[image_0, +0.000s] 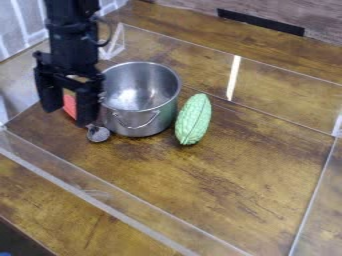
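Observation:
My black gripper (70, 98) is open at the left, low over a red-handled utensil (75, 111) with a metal head, which lies left of a steel pot (147, 105) and is partly hidden by the gripper. The pot has a wire handle hanging at its front. A pale green corn-like vegetable (193, 119) lies just right of the pot.
The wooden table (234, 190) is clear to the right and front. Clear panel edges run around the work area, and a white tape strip (233, 78) lies behind the vegetable.

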